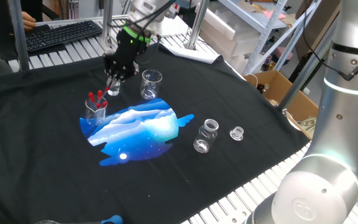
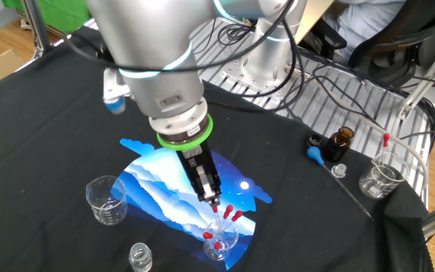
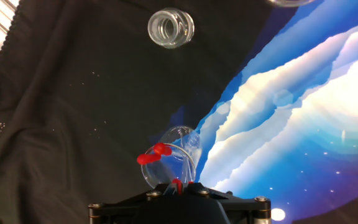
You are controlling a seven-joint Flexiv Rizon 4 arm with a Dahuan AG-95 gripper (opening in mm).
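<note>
A small beaker (image 2: 221,243) holds several droppers with red bulbs (image 2: 229,211) at the picture cloth's edge. Right above it my gripper (image 2: 214,202) points down, shut on a red-bulbed dropper (image 2: 215,209) whose glass stem slants down toward the beaker. In exterior view 1 that bulb sits at the fingertips, higher than the other bulbs (image 1: 92,96). In the wrist view a bit of red shows between the fingers of the gripper, and other bulbs (image 3: 160,150) lean on the beaker rim; the stem's lower end is hard to make out.
An empty beaker (image 2: 107,201) and a small clear bottle (image 2: 140,257) stand near the gripper. Farther off are a brown bottle (image 2: 340,143), a blue-bulbed dropper (image 2: 316,155), a glass stopper (image 2: 339,170) and another beaker (image 2: 382,177). Black cloth lies clear between.
</note>
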